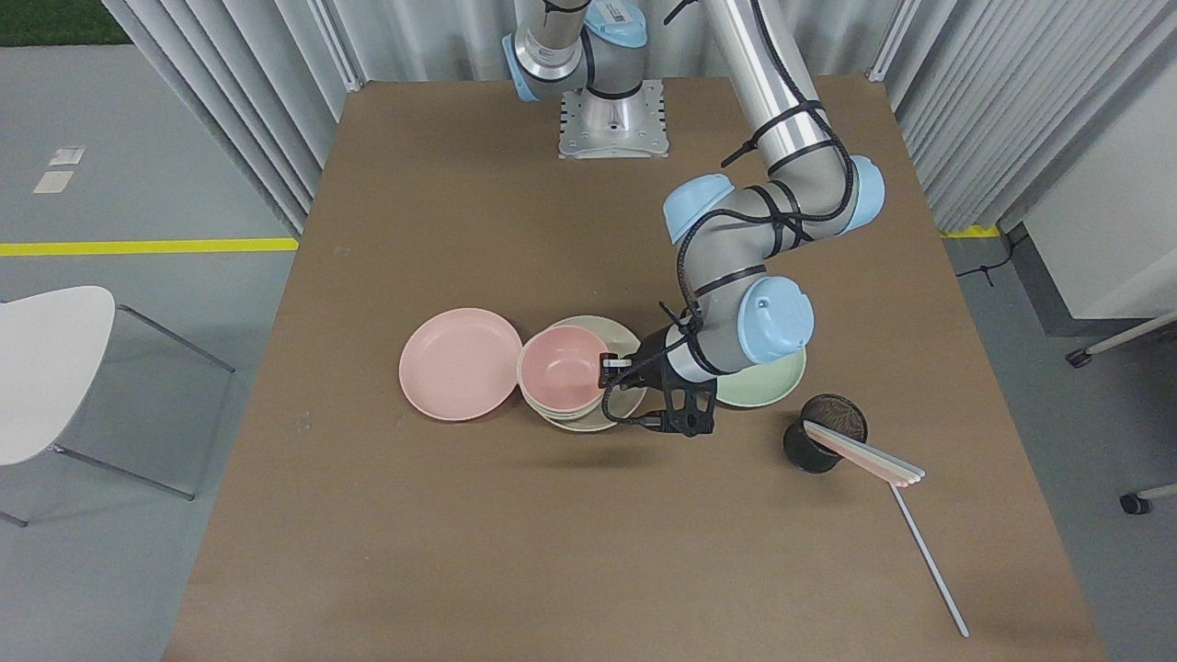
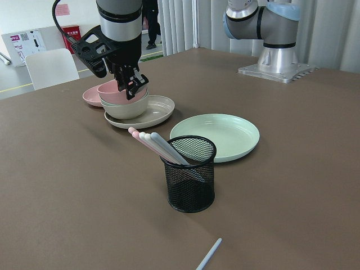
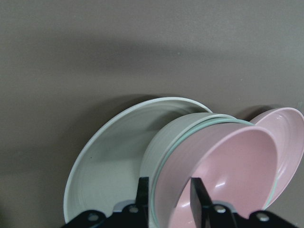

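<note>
A pink bowl [image 1: 560, 370] sits nested in pale cream and green bowls on a cream plate [image 3: 104, 171], beside a pink plate [image 1: 459, 364]. My gripper is at the stack's rim; in the wrist view its fingers stand apart, either side of the bowls' walls. Whether they touch the rim is unclear. A green plate [image 1: 761, 382] lies to the right of the stack in the front view.
A black mesh cup [image 2: 190, 190] holds several pale chopsticks, with a long pale stick [image 1: 927, 557] lying near it. The base of my own arm [image 1: 612, 132] stands at the back. The table's front is mostly clear.
</note>
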